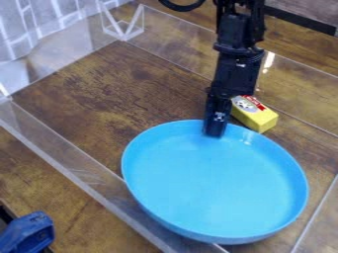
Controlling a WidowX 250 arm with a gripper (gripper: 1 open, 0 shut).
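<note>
My black gripper (216, 119) points down at the back rim of a large blue plate (211, 183), its fingertips low at that rim; it appears shut, and whether anything thin is between the fingers is hard to see. Just behind it, to the right, a yellow box (256, 119) with a red and white label lies on the wooden surface, partly hidden by the gripper.
Bare wood (93, 94) fills the left and back of the tray, bordered by clear plastic walls. A blue object (24, 233) lies outside at the lower left corner. A clear plastic piece (123, 20) stands at the top left.
</note>
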